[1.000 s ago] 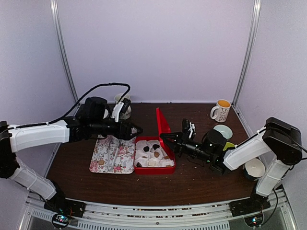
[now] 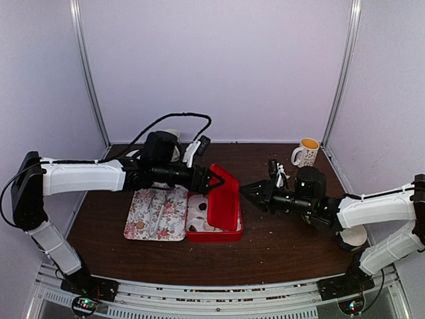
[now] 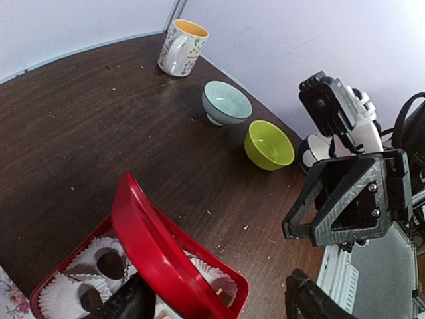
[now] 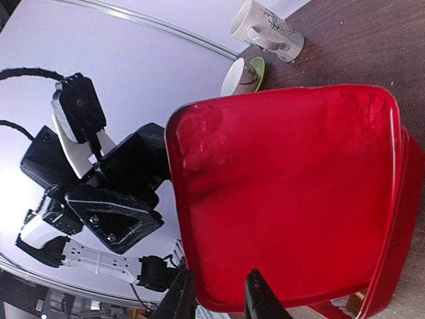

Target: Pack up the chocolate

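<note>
The red box (image 2: 213, 235) holds chocolates in white paper cups (image 3: 63, 300). Its red lid (image 4: 281, 193) is tilted over it, partly covering the contents. My left gripper (image 2: 212, 179) is at the lid's upper edge; in its own view the lid (image 3: 157, 245) reaches down between the blurred fingertips, and it appears shut on the lid. My right gripper (image 2: 244, 190) is just right of the lid; in the right wrist view its two fingertips (image 4: 188, 292) stand apart in front of the lid's red face, part open.
A floral tray (image 2: 144, 219) lies left of the box. A mug (image 2: 304, 155), bowls (image 3: 268, 149) and cups stand to the right and back. The dark table is clear in front of the box.
My left gripper has moved right onto the lid, which has tilted further over the box. My right gripper has moved slightly back and to the right from it.
</note>
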